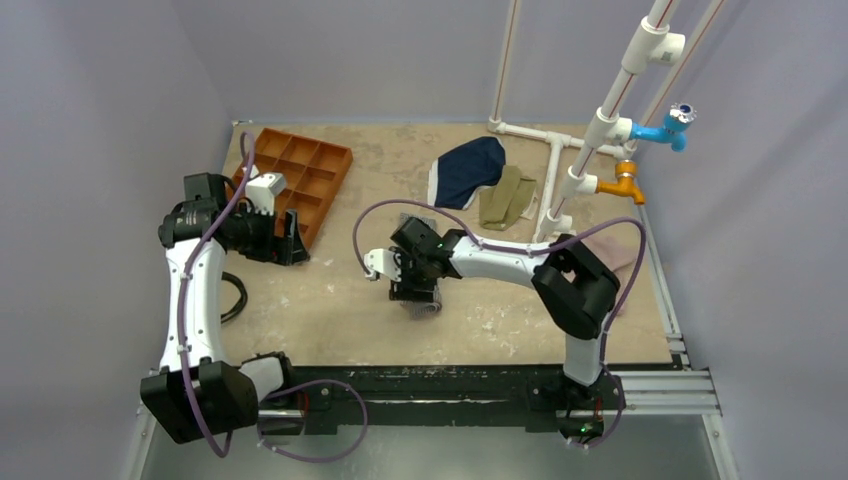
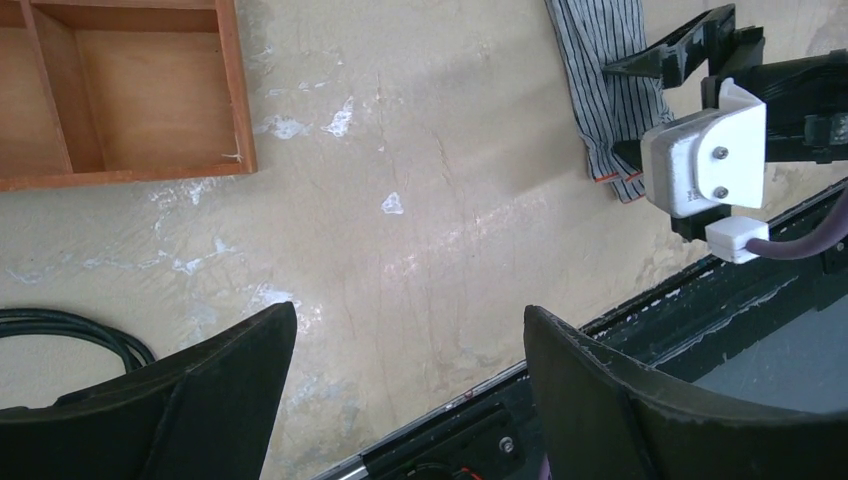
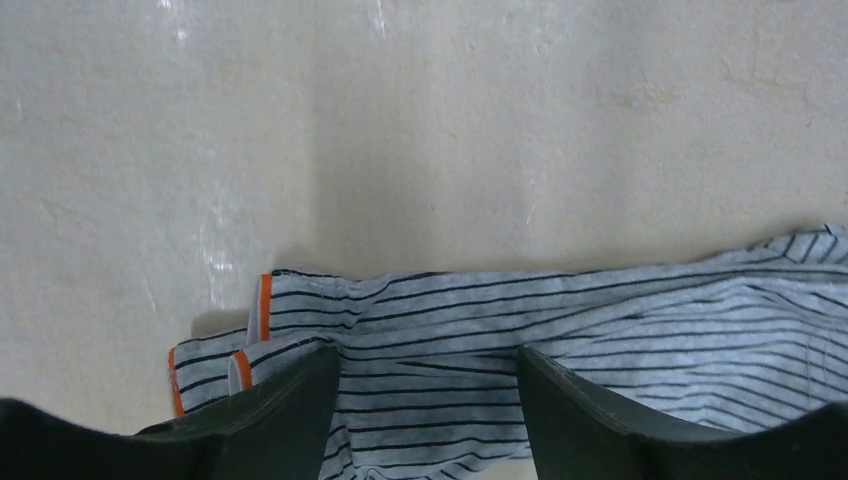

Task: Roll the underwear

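Observation:
The grey underwear (image 1: 424,309) with dark stripes lies folded in a long narrow strip at the table's middle, partly hidden by the right arm in the top view. Orange-edged hems (image 3: 265,308) show at its near end in the right wrist view. My right gripper is low over that end, its fingers apart and the striped cloth (image 3: 430,410) spread beneath and between them. How firmly the fingers touch it I cannot tell. Off to the left, my left gripper (image 1: 291,240) hovers beside the box, open, with only bare table visible between its fingers in its wrist view.
An orange-brown compartment box (image 1: 333,168) stands at the back left, a coiled black cable (image 1: 236,297) in front of it. Navy (image 1: 470,168) and olive (image 1: 506,197) cloths lie at the back; a pink cloth (image 1: 612,250) and white pipe frame (image 1: 553,170) are right. The front-left table is bare except for the coiled black cable.

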